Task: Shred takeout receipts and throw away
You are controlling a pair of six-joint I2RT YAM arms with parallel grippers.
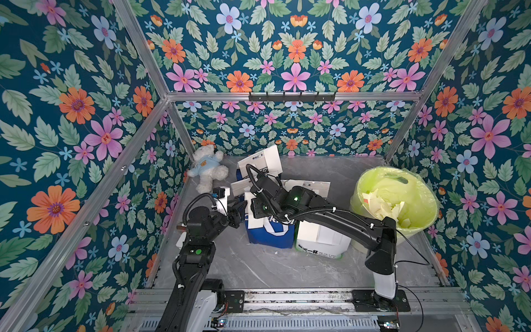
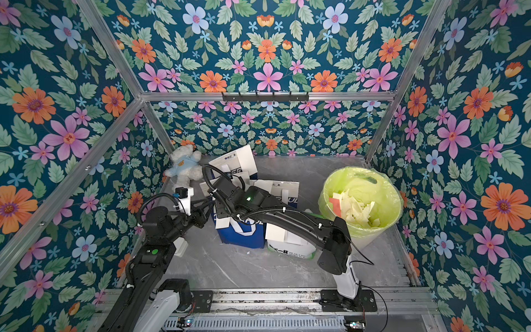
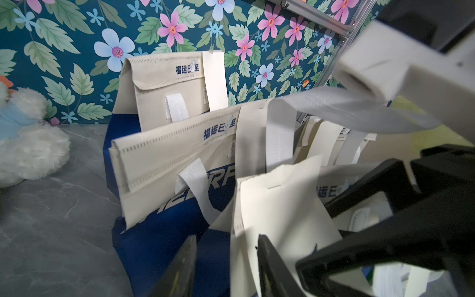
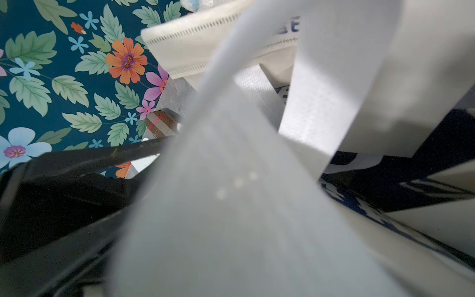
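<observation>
Blue-and-cream takeout bags crowd the middle of the table. In the left wrist view, the nearest bag (image 3: 168, 257) stands upright with a white strap (image 3: 198, 183) hanging down its front. Its cream side panel (image 3: 284, 208) rises beyond my left gripper, which is part open, fingers on either side of the panel's near edge. My right gripper reaches in from the right with its fingers apart, close by that panel. Whether either touches the bag, I cannot tell. A blurred white surface fills much of the right wrist view. No receipt can be picked out for certain.
A green-lined bin (image 1: 420, 193) holding torn pale paper (image 1: 381, 205) stands at the right. Behind is another bag (image 3: 163, 89); a white bag (image 1: 320, 243) sits to the right. A teddy bear (image 1: 209, 167) occupies the back left. Bare table (image 1: 243, 265) lies in front.
</observation>
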